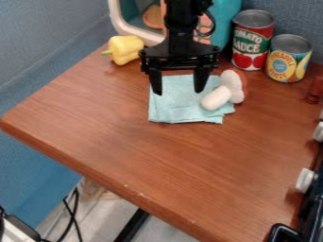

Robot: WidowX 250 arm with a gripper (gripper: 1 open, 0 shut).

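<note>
The black gripper (pixel 178 83) hangs open over a folded light blue cloth (pixel 179 109), its two fingers apart near the cloth's upper part; whether they touch it cannot be told. Just right of the gripper, a white and pinkish plush object (pixel 222 94) lies on the cloth's right side.
A yellow toy pepper (pixel 124 49) lies at the back left, beside a teal and white toy microwave (pixel 127 17). A red can (pixel 251 45) and a yellow can (pixel 288 63) stand at the back right. Black equipment lines the right edge. The wooden table (pixel 151 170) is clear in front.
</note>
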